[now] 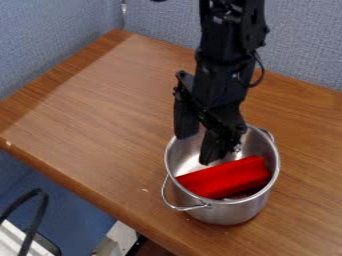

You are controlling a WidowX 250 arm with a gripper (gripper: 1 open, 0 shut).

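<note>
My black gripper (206,134) hangs low over a steel pot (241,205), its fingertips dipping inside the rim toward the back left. A red rectangular block (225,179) lies in the pot, just in front of the fingertips. The fingers look apart, with nothing visible held between them. The arm hides part of the pot's back rim.
The pot stands on a wooden table (94,110) near its front right. The table's left and middle are clear. Grey-blue padded walls (47,40) border the back and left, and the table's front edge drops away at the lower left.
</note>
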